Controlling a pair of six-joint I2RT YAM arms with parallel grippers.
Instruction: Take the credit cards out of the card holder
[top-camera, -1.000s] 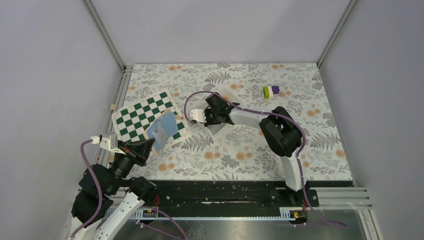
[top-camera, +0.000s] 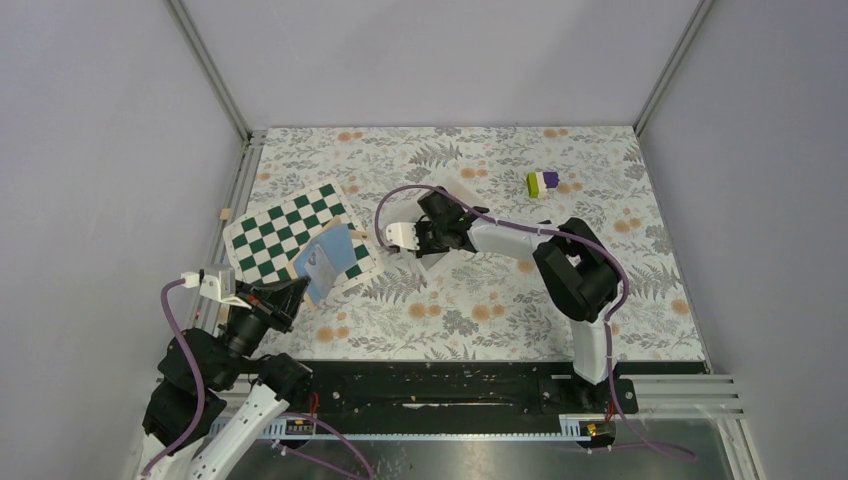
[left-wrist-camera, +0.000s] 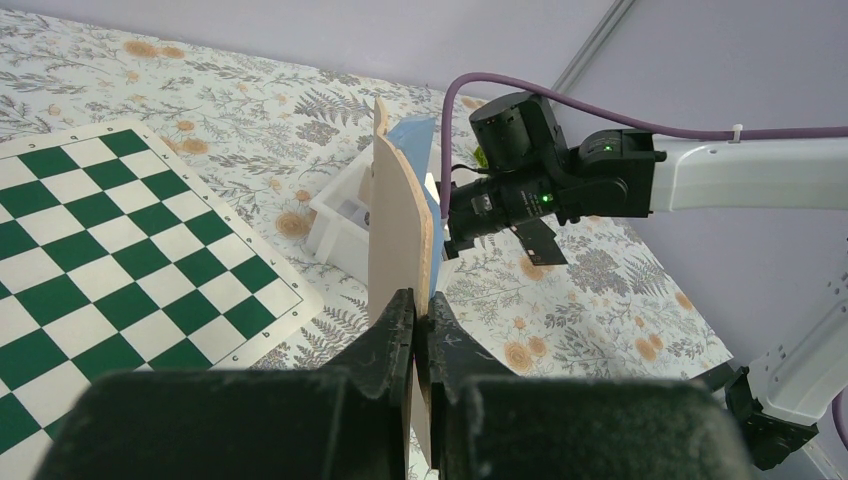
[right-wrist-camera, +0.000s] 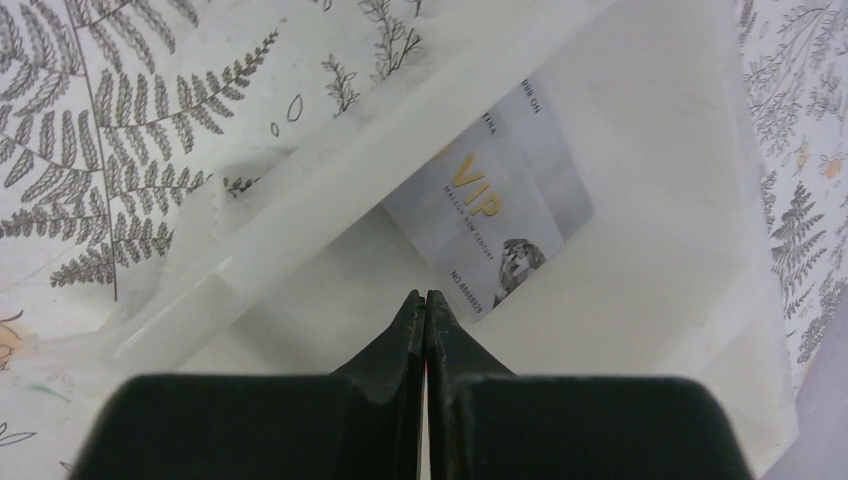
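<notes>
My left gripper is shut on the card holder (left-wrist-camera: 398, 225), a tan piece with a blue inside, held upright in the left wrist view; the top view shows it (top-camera: 325, 262) over the checkered board's edge, with a pale card-like patch on the blue. My right gripper is shut, nothing visible between its fingertips, over a white translucent tray (right-wrist-camera: 670, 290). A silver VIP card (right-wrist-camera: 470, 220) lies in that tray, just beyond the fingertips, seemingly with another card under it.
The green and white checkered board (top-camera: 270, 240) lies on the left of the patterned table. A small purple, white and green block (top-camera: 543, 183) is at the back right. The table's front middle and right are clear.
The right arm has shifted slightly rightward over the white tray, its elbow moving toward the right. The left arm and the card holder are unchanged.
</notes>
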